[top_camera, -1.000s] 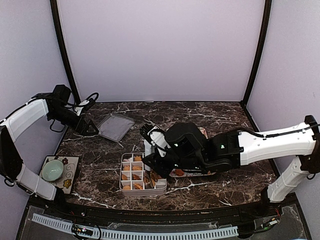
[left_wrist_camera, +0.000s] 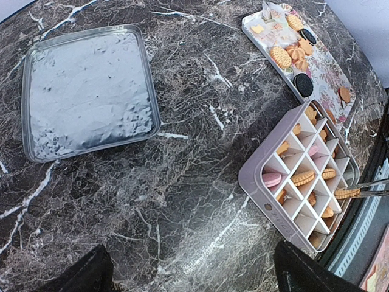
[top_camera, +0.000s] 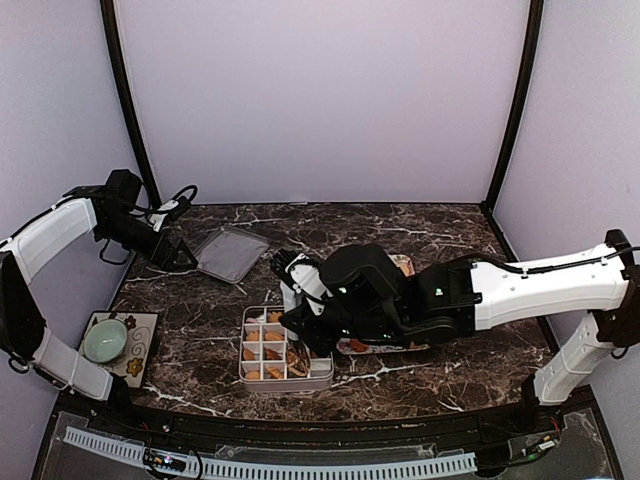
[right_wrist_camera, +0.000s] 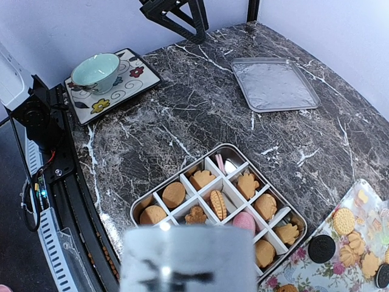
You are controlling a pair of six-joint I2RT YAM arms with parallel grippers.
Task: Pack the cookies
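Note:
The grey divided box (top_camera: pixel 290 384) stands near the front of the table, with cookies in many of its compartments. Above the box my right gripper (top_camera: pixel 308 330) is shut on shiny metal tongs (left_wrist_camera: pixel 372 184). Their tips pinch a golden sandwich cookie (left_wrist_camera: pixel 347 193) at the box's compartments; whether it touches the bottom cannot be made out. A pale, glossy, blurred shape, seemingly the tongs' back, covers the lower middle of the right wrist view. Far off at the left, my left gripper is open and empty, its black fingers (left_wrist_camera: pixel 88 274) wide apart.
A floral tray (right_wrist_camera: pixel 304 274) with loose cookies lies beside the box, partly under the right arm in the top view. An empty metal tray (left_wrist_camera: pixel 91 91) rests at the back left. A green bowl (top_camera: pixel 105 341) sits on a flowered plate (top_camera: pixel 134 368) at front left.
My right gripper and the tongs have shifted slightly left over the box, with the cookie between the tips. The left arm and the trays have stayed put.

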